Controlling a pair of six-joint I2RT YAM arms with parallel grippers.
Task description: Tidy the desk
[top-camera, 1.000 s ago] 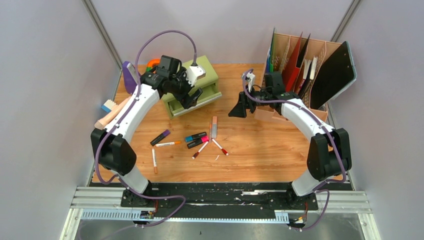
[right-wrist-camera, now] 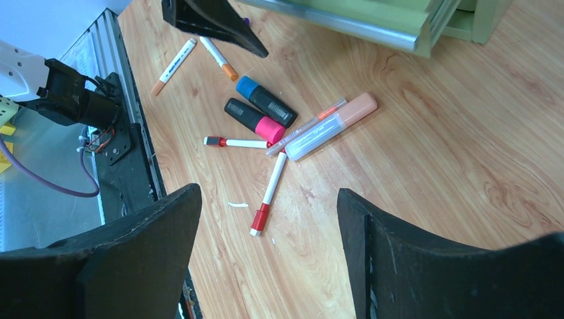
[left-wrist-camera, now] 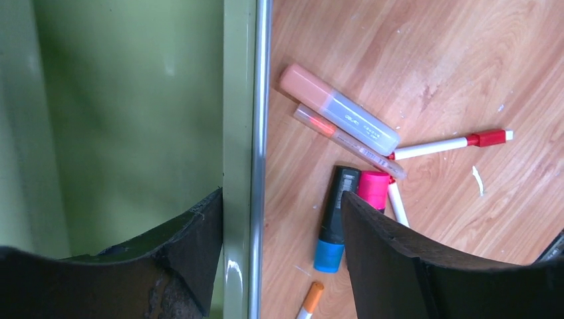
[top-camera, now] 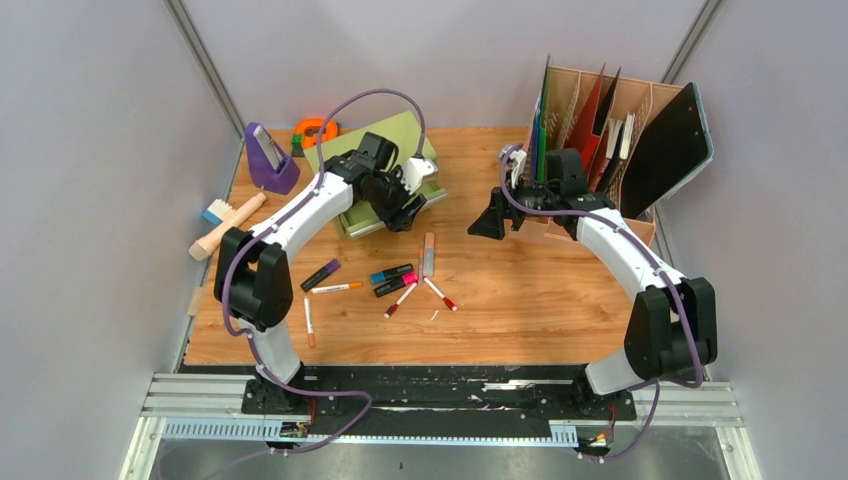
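A green drawer unit (top-camera: 335, 160) stands at the back left, drawer out. My left gripper is over that drawer's front lip (left-wrist-camera: 236, 133); fingertip contact with the lip is hard to judge. Loose on the desk are a pink-blue highlighter (left-wrist-camera: 339, 109), a thin pen (left-wrist-camera: 319, 126), dark markers with blue (right-wrist-camera: 266, 103) and pink (right-wrist-camera: 249, 116) caps, and several white markers (right-wrist-camera: 273, 179). My right gripper is part open above the desk, nothing between its fingers, right of the pens.
A wooden file organizer (top-camera: 640, 100) with folders fills the back right. A purple holder (top-camera: 275, 175), orange tape dispenser (top-camera: 308, 130) and wooden cylinder (top-camera: 220, 230) line the left and back. The front right desk (top-camera: 530, 310) is clear.
My left gripper has moved right and toward the front, onto the drawer's front. My right arm has shifted slightly right and toward the front.
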